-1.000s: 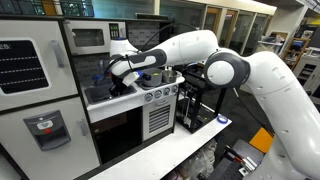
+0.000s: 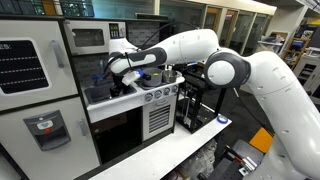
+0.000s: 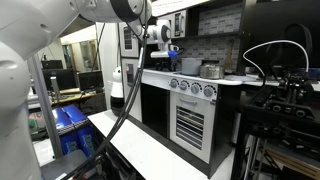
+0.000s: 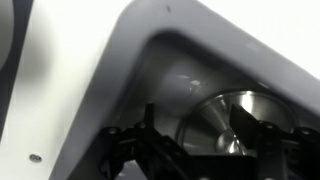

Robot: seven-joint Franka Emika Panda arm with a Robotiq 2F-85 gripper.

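In the wrist view my gripper points down into a grey sink basin [image 4: 95, 95]. Its two dark fingers stand apart, and I make out nothing clamped by them. A shiny round metal dish or lid [image 4: 215, 112] lies in the basin, below and between the fingers and toward the right one. Its lower part is hidden by the gripper. Exterior view 1 shows the white arm [image 2: 180, 45] reaching across the counter to the sink [image 2: 97, 94] at the left. The fingertips are too small to read there.
Pots stand on the stove right of the sink, among them a silver pot [image 3: 211, 70]. Stove knobs [image 3: 195, 88] line the front. A microwave [image 2: 87, 38] and a faucet area border the sink. The white tabletop [image 2: 140, 163] below is largely clear.
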